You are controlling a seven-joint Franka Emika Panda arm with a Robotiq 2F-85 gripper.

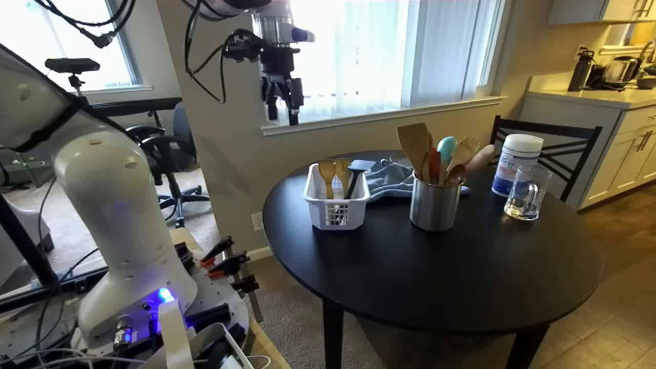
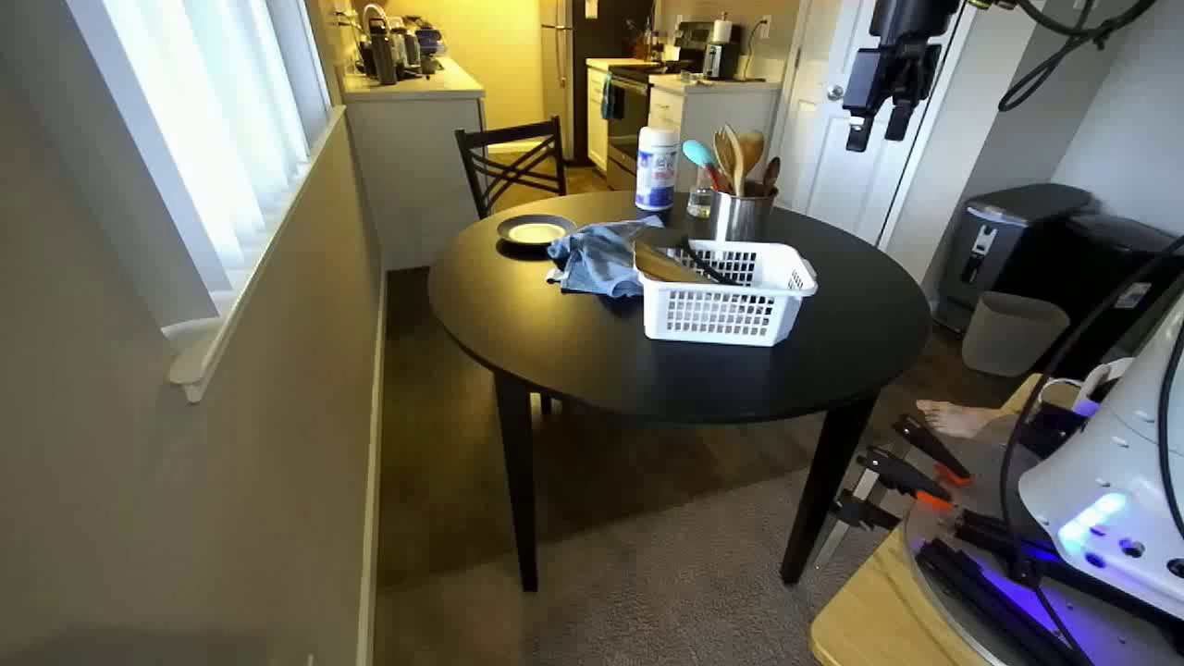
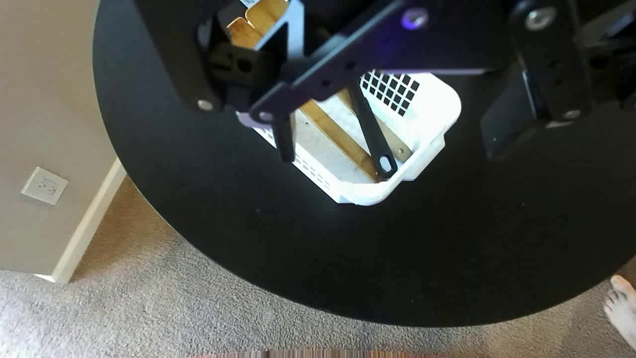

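High above the black table's near-window side hangs my gripper (image 1: 283, 121), open, its fingers (image 3: 284, 137) spread wide with nothing between them. Seen from the wrist, a white basket (image 3: 429, 128) lies below, partly hidden by the gripper's body. Inside it rest two wooden utensils and a black-handled spatula (image 3: 372, 131). Their heads lean up over the basket's far end in exterior view 1, the spatula's dark head (image 1: 361, 165) at the right. A steel canister (image 1: 433, 206) stands beside the basket, full of wooden spoons, a turquoise spoon (image 1: 447, 147) and a red-handled tool.
A crumpled blue-grey cloth (image 2: 605, 257) lies against the basket, with a plate (image 2: 535, 229) beyond it. A wipes tub (image 1: 516, 163) and a glass mug (image 1: 527, 192) stand past the canister. The front of the table (image 1: 424, 283) is bare.
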